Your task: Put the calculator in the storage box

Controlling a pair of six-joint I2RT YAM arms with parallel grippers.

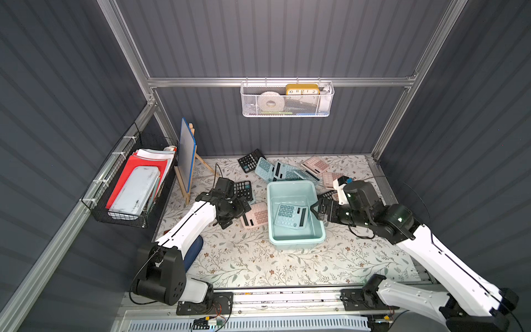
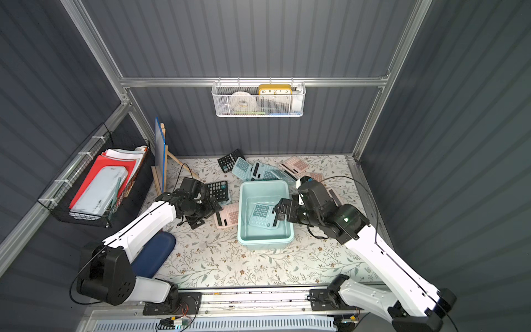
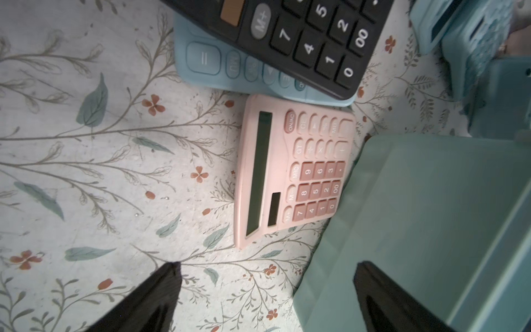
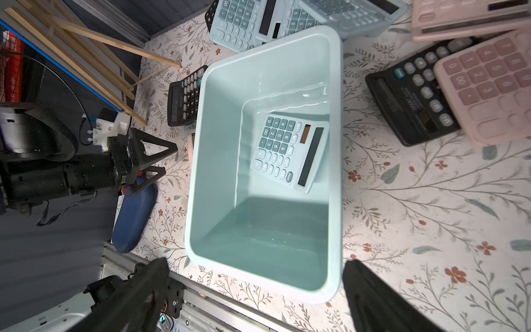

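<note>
A light blue calculator [image 4: 290,149] lies inside the mint storage box [image 4: 335,210]. My right gripper [image 1: 320,209] hangs open over the box's right side. My left gripper [image 1: 232,213] is open above a pink calculator [image 3: 293,166], which lies flat outside the box, along its left wall. Only blurred fingertips of each gripper show in the wrist views, with nothing held between them.
Black, blue and pink calculators crowd behind and right of the box, including a black one [image 4: 409,99]. An easel board [image 1: 187,149] and wire basket [image 1: 110,210] stand left. The front table is clear except for a navy blue pouch at the left.
</note>
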